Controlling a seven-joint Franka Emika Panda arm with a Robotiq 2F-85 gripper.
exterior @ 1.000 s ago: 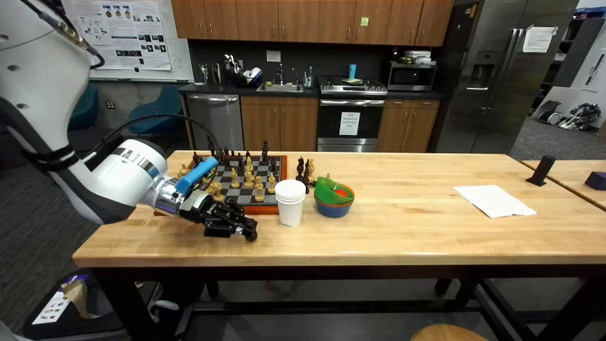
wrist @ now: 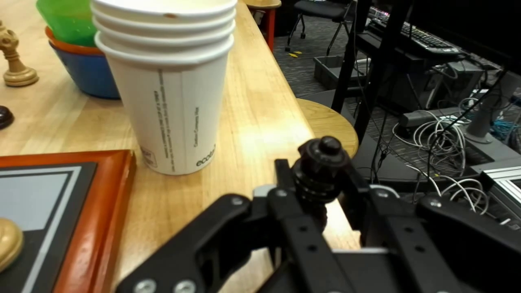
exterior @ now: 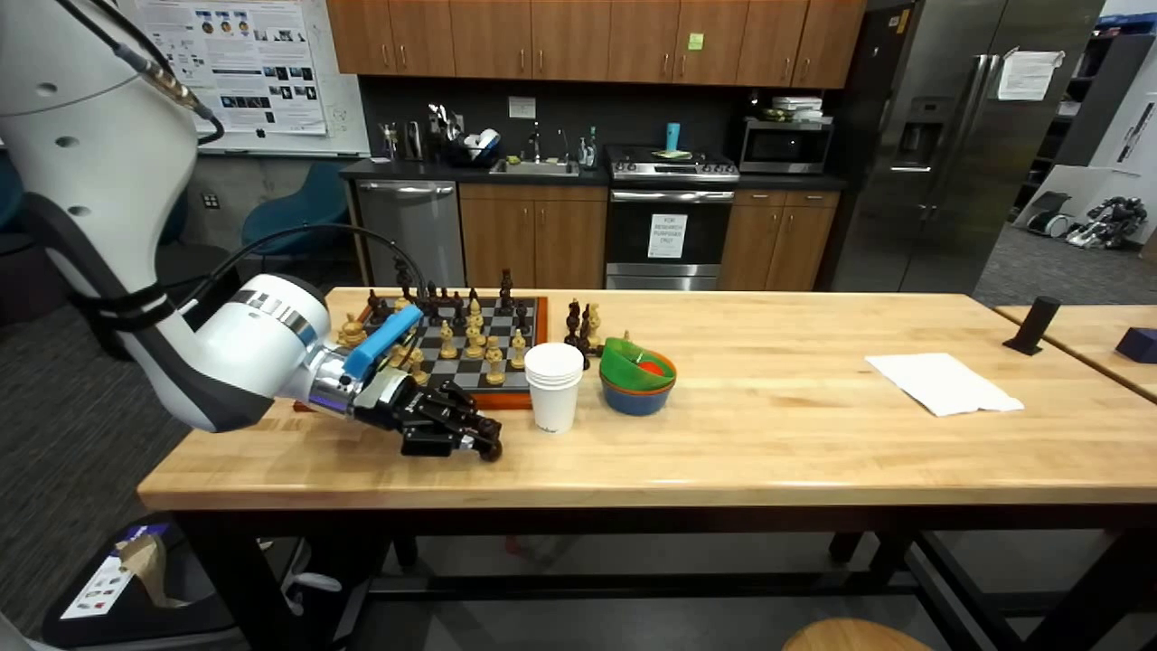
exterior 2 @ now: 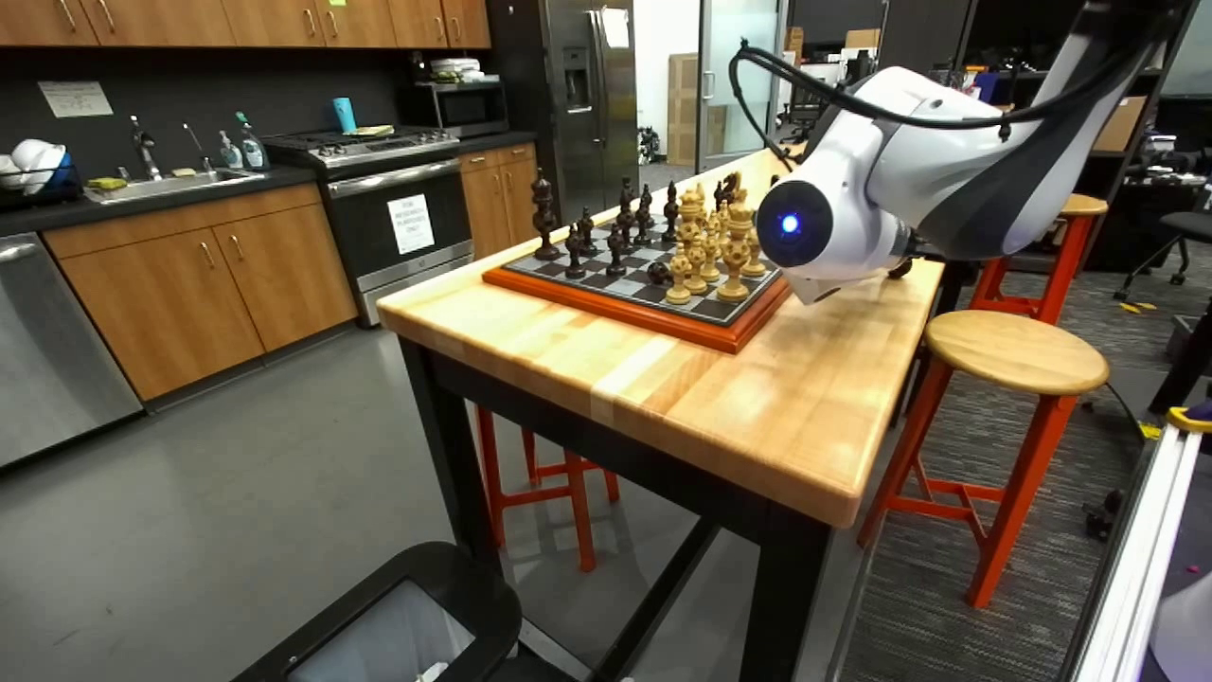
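Observation:
A dark chess piece point(wrist: 322, 168) with a rounded, knobbed top is clamped between the black fingers of my gripper. In exterior view 1 the gripper point(exterior: 477, 434) hangs low over the front part of the table, in front of the chessboard point(exterior: 466, 374) and left of the stacked white cups point(exterior: 554, 391). Whether the piece's lower end touches the wood cannot be made out. From exterior view 2 the arm hides the gripper. Many light and dark pieces stand on the chessboard point(exterior 2: 648, 313), and one dark piece point(exterior 2: 659, 273) there lies on its side.
Nested green, orange and blue bowls point(exterior: 636, 400) sit right of the cups, with dark pieces point(exterior: 580, 325) standing off the board behind. A white paper sheet point(exterior: 944, 383) lies farther right. Between bowls and paper the table is bare. The table's front edge point(exterior: 651, 494) is close to the gripper.
The arm and gripper have shifted slightly to the right, carrying the dark piece along. Cups, bowls and board look the same.

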